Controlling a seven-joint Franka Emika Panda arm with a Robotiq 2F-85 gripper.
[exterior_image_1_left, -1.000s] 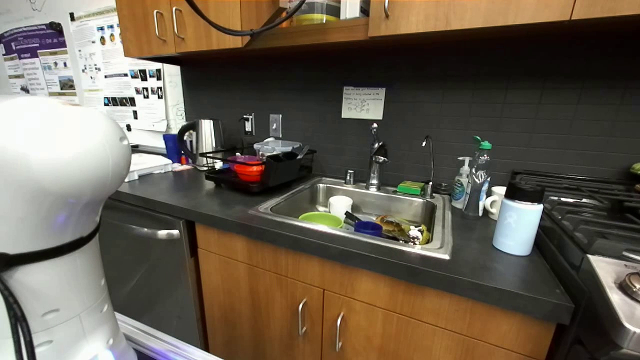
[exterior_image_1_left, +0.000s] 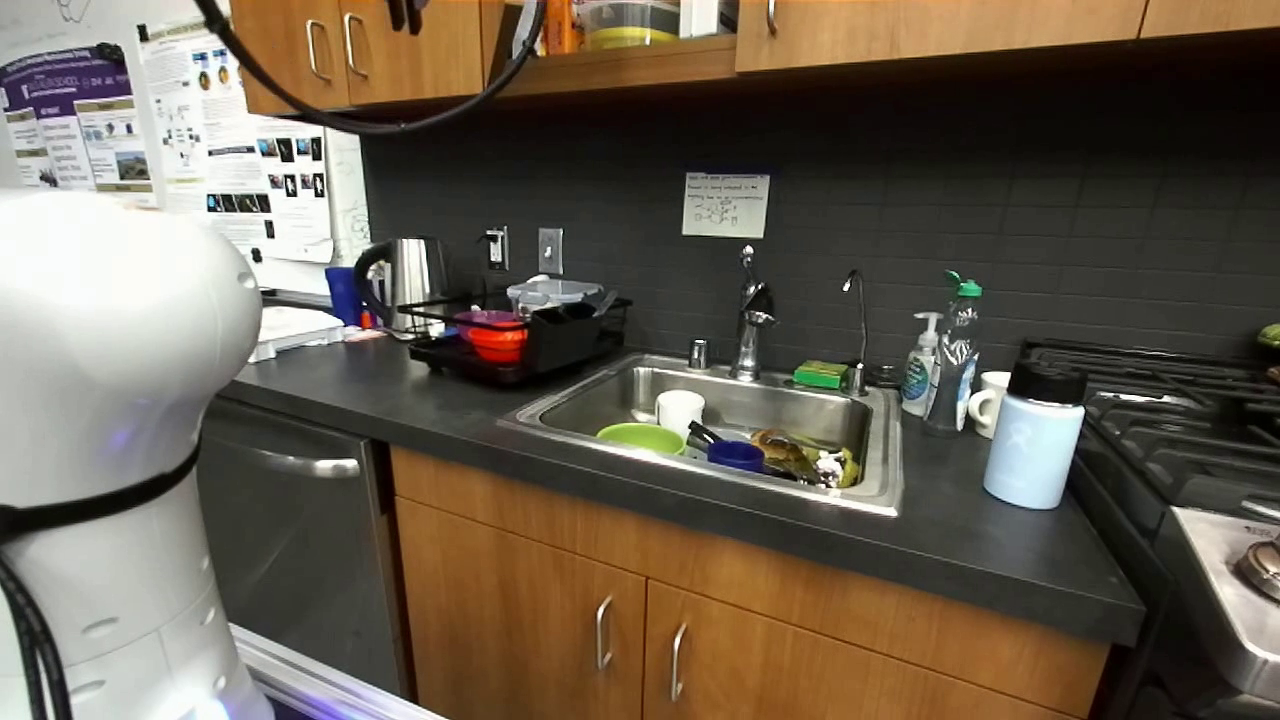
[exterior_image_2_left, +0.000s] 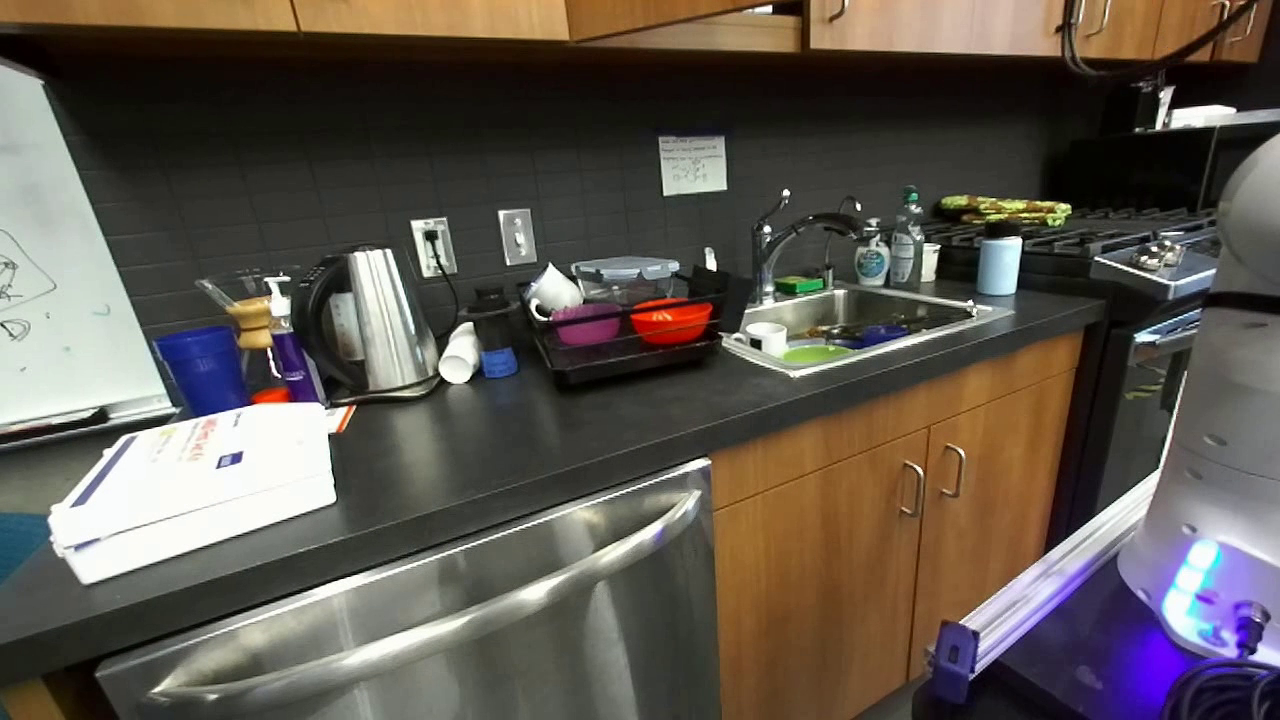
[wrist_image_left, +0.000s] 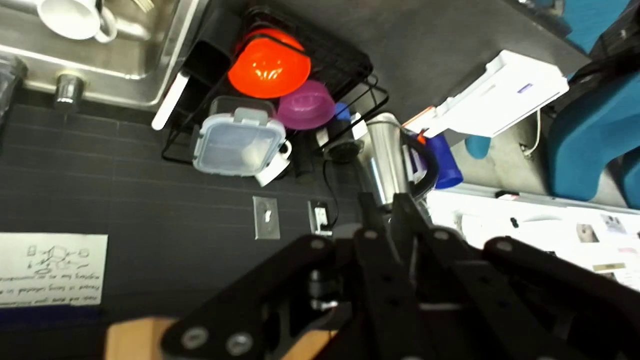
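Dark gripper fingers (wrist_image_left: 367, 210) reach up from the bottom of the wrist view, close together. My gripper is shut; what lies in the thin gap between its fingers cannot be made out. Blurred wooden pieces (wrist_image_left: 141, 337) show beside its base. In exterior view 1 two dark tips, probably my gripper (exterior_image_1_left: 407, 14), hang at the top edge before the upper cabinets (exterior_image_1_left: 288, 54). One upper compartment stands open, with a yellow-banded tub (exterior_image_1_left: 630, 26) inside. Its door (exterior_image_2_left: 684, 17) is swung out in exterior view 2.
Below are the counter (exterior_image_1_left: 468, 432), the sink (exterior_image_1_left: 564, 412) with dishes, and the dish rack (exterior_image_2_left: 636, 364) with bowls. A kettle (exterior_image_2_left: 390, 318) and a white box (exterior_image_2_left: 204, 468) stand left. A black cable (exterior_image_1_left: 360, 124) hangs before the cabinets.
The cabinet door has swung wider, baring more of the shelf, including an orange item. The cable has shifted left and lower, and dark tips have come into view at the top.
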